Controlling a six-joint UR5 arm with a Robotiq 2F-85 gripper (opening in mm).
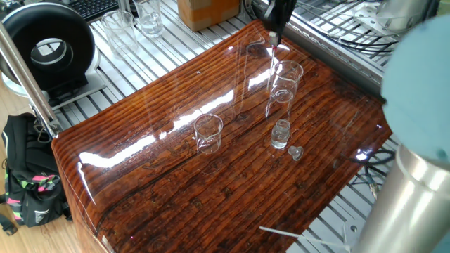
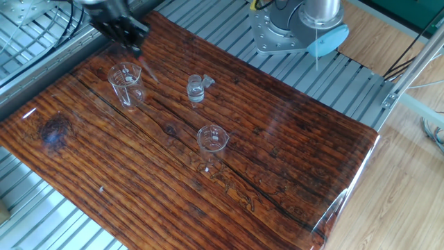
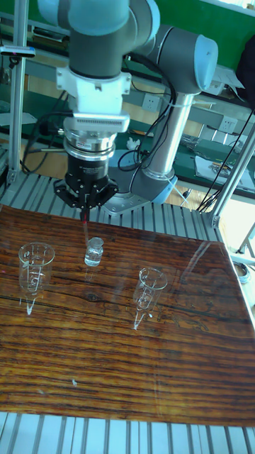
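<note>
My dark gripper (image 3: 84, 211) hangs above the back edge of the wooden board, shut on a thin clear glass rod (image 2: 148, 71), dropper-like with a reddish top, that points down. In exterior view 1 the rod comes down near a glass beaker (image 1: 287, 79); whether it is in front of it or over it I cannot tell. A small clear bottle (image 1: 280, 135) with liquid stands open, its glass stopper (image 1: 296, 152) lying beside it. Another beaker (image 1: 208, 133) stands apart, nearer the board's middle. Both beakers look empty.
The glossy wooden board (image 2: 277, 160) is otherwise clear. Further glass beakers (image 1: 119, 31) stand on the slatted table behind, near a cardboard box (image 1: 207, 13) and a black ring-shaped device (image 1: 48, 50). A metal rail (image 1: 337, 49) borders one side.
</note>
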